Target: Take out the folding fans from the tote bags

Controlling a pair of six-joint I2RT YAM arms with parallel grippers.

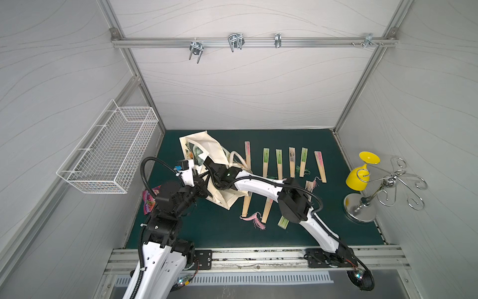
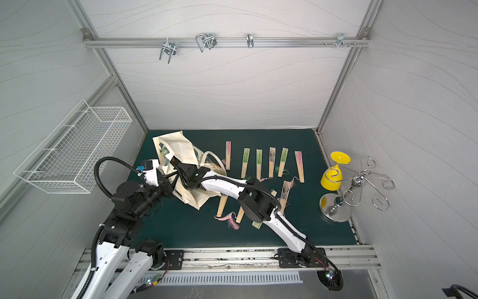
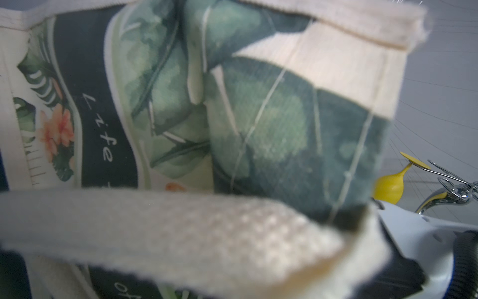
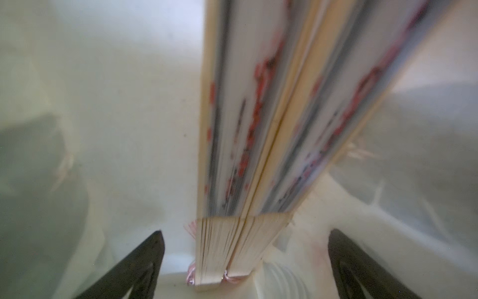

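Note:
The cream tote bag (image 1: 206,139) with leafy print lies tilted at the left of the mat. My left gripper (image 1: 203,180) is at the bag's near side; in its wrist view the printed cloth (image 3: 259,114) and a strap (image 3: 164,219) fill the picture, hiding the fingers. My right gripper reaches inside the bag, open, its fingertips either side of two folded fans (image 4: 264,149) with pink tassels. Folded fans (image 1: 265,157) lie in rows on the dark green mat, right of the bag.
A white wire basket (image 1: 112,149) hangs on the left wall. A yellow holder (image 1: 357,179) and a chrome scroll stand (image 1: 358,206) stand at the right edge. A colourful item lies left of the left arm. The near strip of mat has some free room.

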